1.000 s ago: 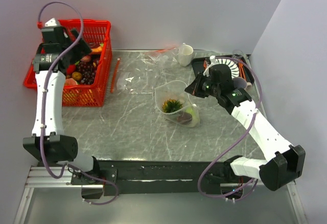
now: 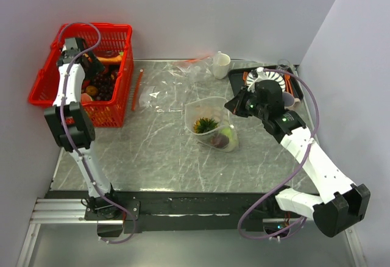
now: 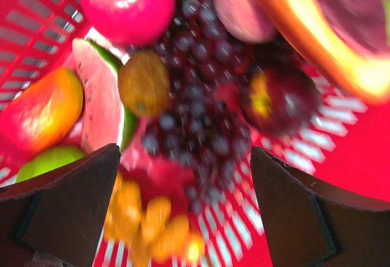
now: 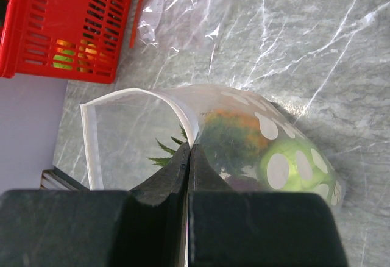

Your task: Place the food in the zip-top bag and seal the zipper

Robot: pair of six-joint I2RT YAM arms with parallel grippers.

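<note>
A clear zip top bag [image 2: 207,124] lies mid-table with its mouth held wide. Through its film I see a leafy green-and-orange top [image 2: 205,125], something green [image 4: 291,164] and something dark. In the right wrist view my right gripper is shut at the bag's rim [image 4: 177,105]; the thin film appears pinched between the tips. My left gripper is open over the red basket [image 2: 109,116], nothing between its fingers. Beneath it in the left wrist view lie dark grapes [image 3: 198,124], a brown kiwi-like fruit [image 3: 144,83], a watermelon slice [image 3: 97,96] and a plum [image 3: 279,99].
Flat clear bags [image 2: 167,90] lie behind the open bag, with an orange strip [image 2: 137,90] beside the basket. A white mug [image 2: 221,65] and a dark tray [image 2: 237,79] with a plate stand at the back. The front table is clear.
My left arm has reached down into the basket and its gripper has shifted left and toward the back, lower over the fruit. The right arm has moved very slightly to the right, still at the bag's rim.
</note>
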